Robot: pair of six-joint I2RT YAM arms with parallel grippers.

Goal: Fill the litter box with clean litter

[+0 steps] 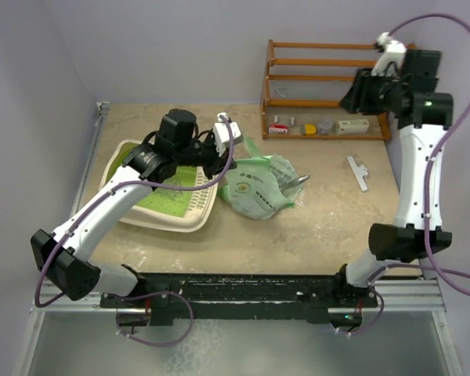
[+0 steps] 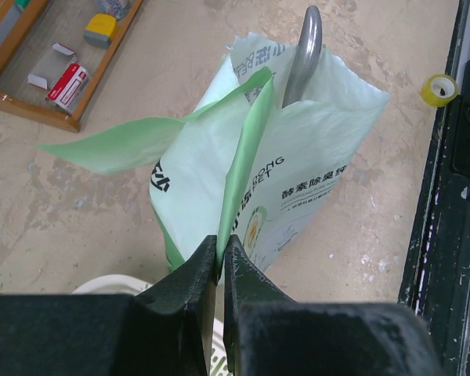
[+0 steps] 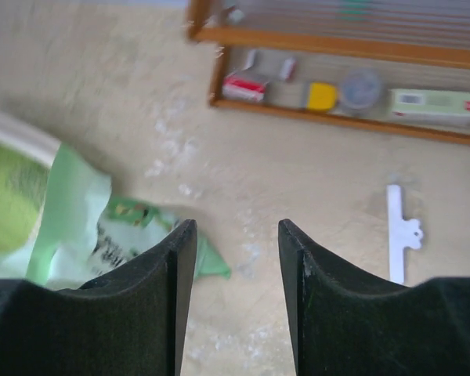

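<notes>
In the top view, the cream litter box (image 1: 200,205) with green bottom sits at left. Right of it is the pale green litter bag (image 1: 254,193), a steel scoop handle (image 2: 305,51) standing out of its opening. My left gripper is shut on the bag's green edge, near the box's rim. My right gripper is high at the back right of the top view, open and empty, above the table away from the bag.
A wooden rack (image 1: 325,61) with small items stands at the back. A white tool (image 1: 358,174) lies on the right. The table's front middle is bare (image 1: 313,243).
</notes>
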